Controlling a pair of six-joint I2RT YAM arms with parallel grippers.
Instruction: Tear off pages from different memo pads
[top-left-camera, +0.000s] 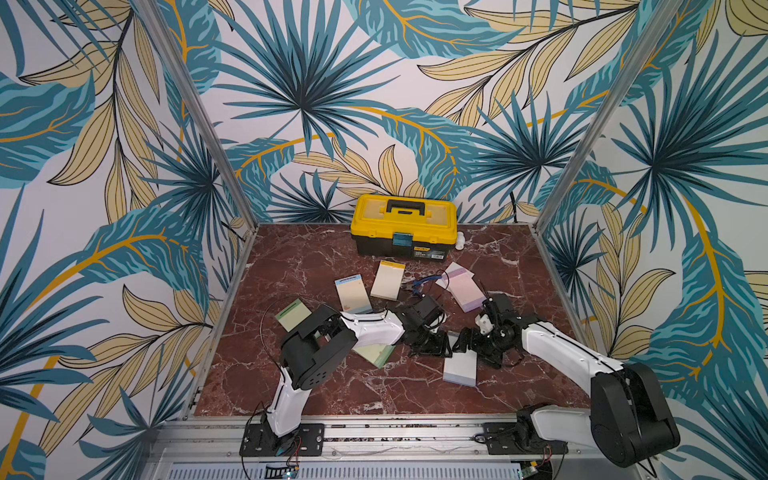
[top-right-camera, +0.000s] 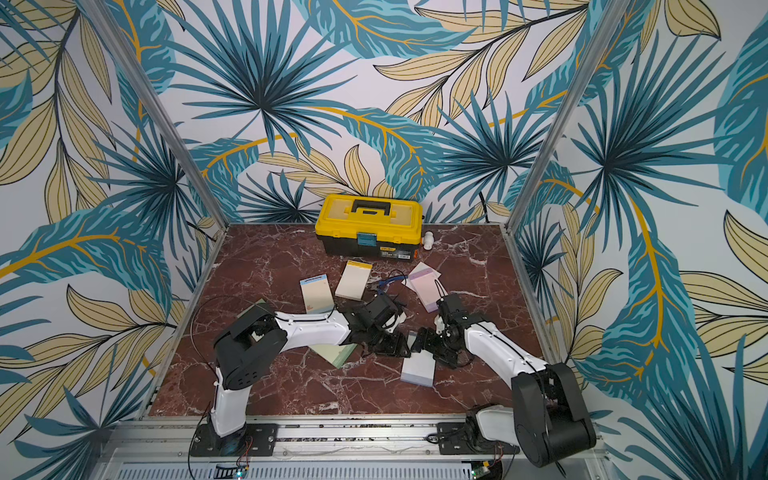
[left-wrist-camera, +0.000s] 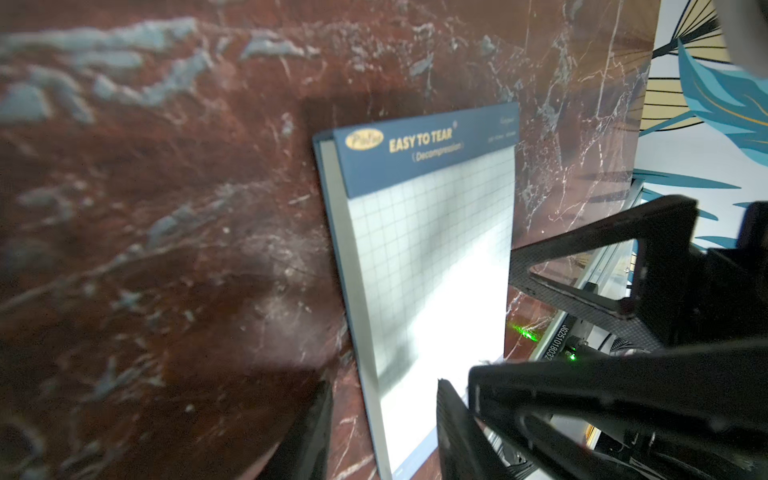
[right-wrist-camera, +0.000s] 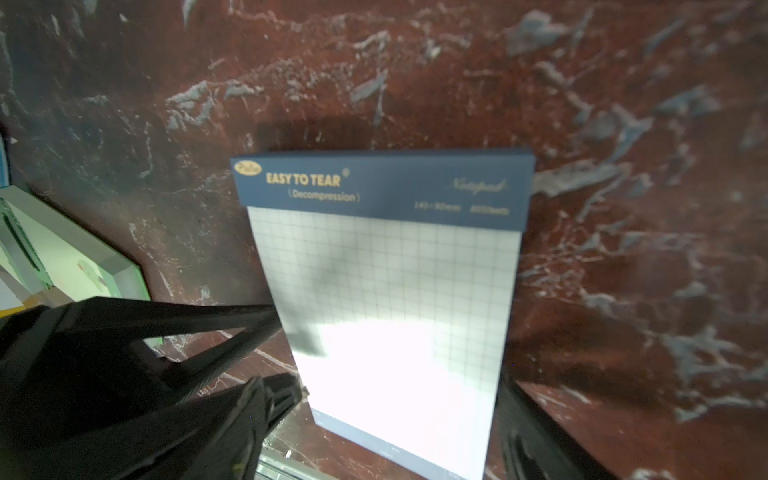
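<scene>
A memo pad with a blue "EASY TO TEAR" header and white grid pages (right-wrist-camera: 392, 296) lies flat near the front right of the table. Both grippers are low over it. My left gripper has its two fingertips apart beside the pad's left edge, nothing visible held between them. My right gripper stands open over the pad, its fingers at either side. Other pads lie around: a cream one with yellow header (top-left-camera: 388, 278), one with blue header (top-left-camera: 352, 292), a pink one (top-left-camera: 464, 292), and green ones (top-left-camera: 292, 312).
A yellow-lidded toolbox (top-left-camera: 404, 216) stands at the back, with a small white object (top-right-camera: 428, 238) beside it. A dark blue tool (top-left-camera: 424, 281) lies among the pads. The front left and back corners of the table are clear.
</scene>
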